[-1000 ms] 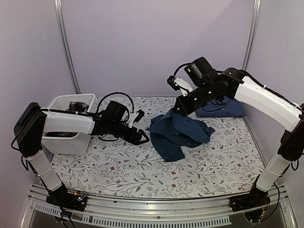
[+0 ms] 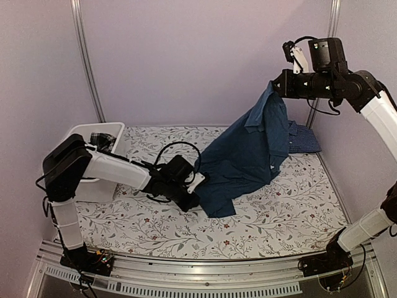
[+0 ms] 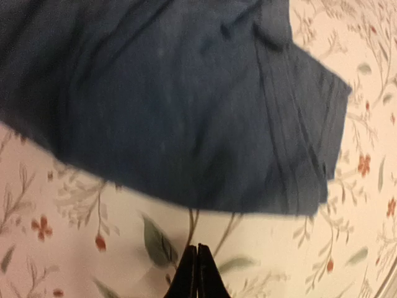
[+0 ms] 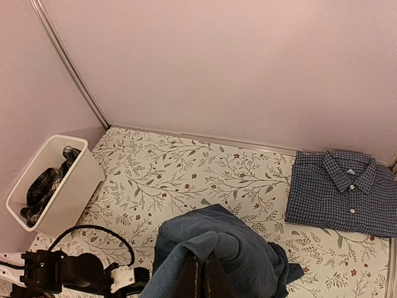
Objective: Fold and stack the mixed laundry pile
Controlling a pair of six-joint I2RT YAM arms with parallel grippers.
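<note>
A dark blue cloth [image 2: 242, 161] hangs from my raised right gripper [image 2: 278, 87], its lower part spread on the floral surface. In the right wrist view, the right gripper is shut on a fold of it. My left gripper [image 2: 191, 202] is low at the cloth's near-left edge; in the left wrist view its tips [image 3: 197, 254] are shut, with no cloth visible between them, just short of the cloth's edge. A folded checked shirt [image 4: 338, 198] lies at the back right, partly hidden in the top view.
A white bin [image 4: 68, 192] with dark plaid cloth [image 4: 46, 186] stands at the left against the wall. The front of the floral surface is clear, as is the back between bin and shirt.
My right gripper has risen to the upper right, stretching the blue cloth upward. My left gripper has moved right and downward to the cloth's near-left edge.
</note>
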